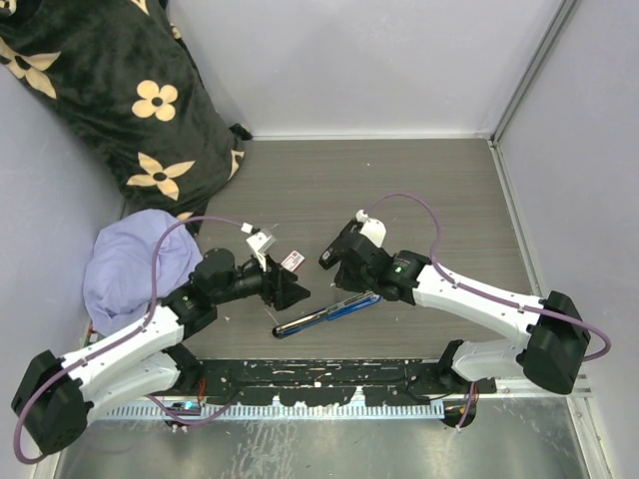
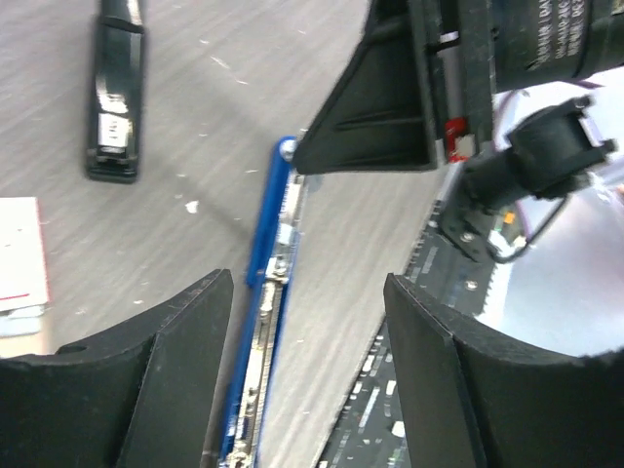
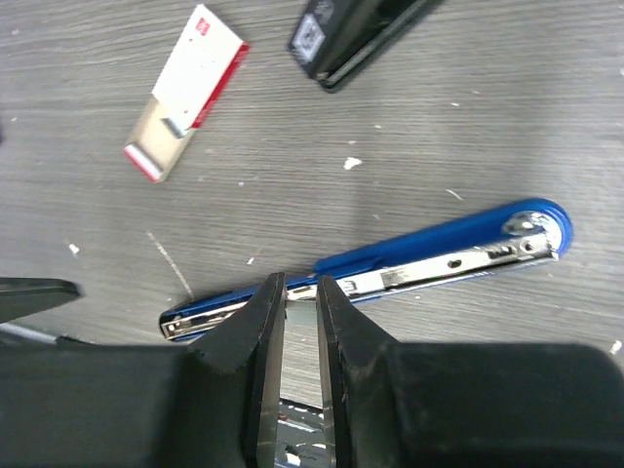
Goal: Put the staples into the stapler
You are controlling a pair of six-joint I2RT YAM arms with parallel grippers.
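Note:
The blue stapler lies opened out flat on the table, its metal channel facing up. Above its middle, my right gripper is closed on a small grey piece, which looks like a staple strip; its far side is hidden. In the left wrist view the right fingertips hang over the stapler. My left gripper stands open, apart to the left, with nothing between its fingers. A white and red staple box, partly slid open, lies behind.
A black object with a white label lies behind the stapler, right of the box. A lilac cloth and a dark flowered cushion fill the left side. The table's back and right are otherwise clear.

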